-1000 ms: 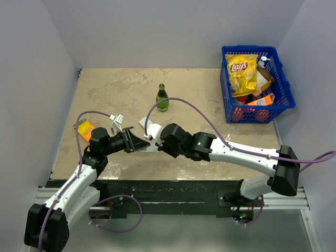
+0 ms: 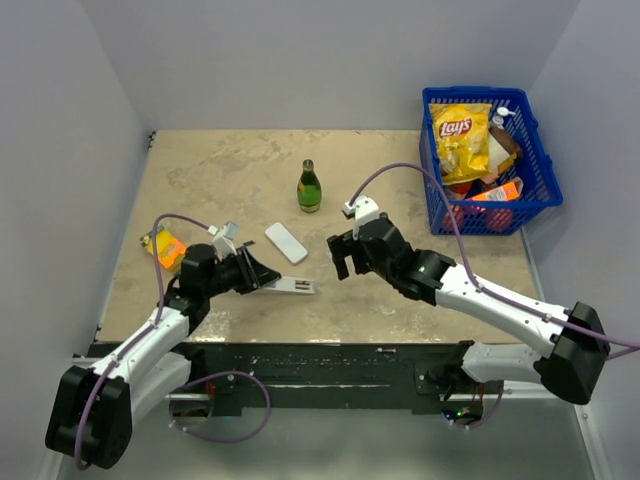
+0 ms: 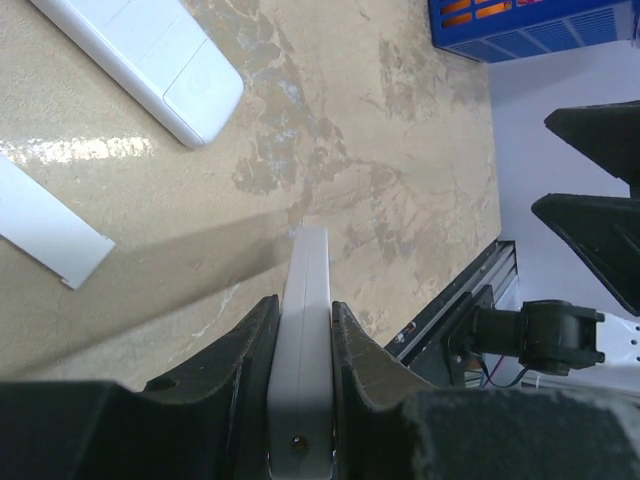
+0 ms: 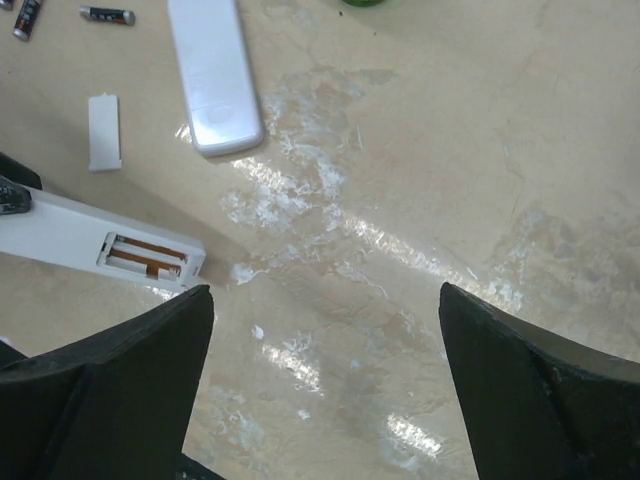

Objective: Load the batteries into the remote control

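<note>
The white remote [image 4: 140,256] is held by my left gripper, shut on its end, its battery bay facing up with orange-brown inside in the right wrist view. My right gripper hangs open to the right of it, nothing between its fingers. A white battery cover [image 4: 104,132] lies on the table behind the remote, and a second white device [image 2: 286,242] lies farther back. Loose batteries [image 4: 106,16] show at the top left of the right wrist view.
A green bottle [image 2: 309,190] stands at the back middle. A blue basket [image 2: 547,200] of snacks sits back right. An orange-yellow packet [image 2: 165,246] lies at the left. The middle right of the table [image 2: 400,180] is clear.
My right gripper has moved up and right, away from the remote. The left arm barely moved.
</note>
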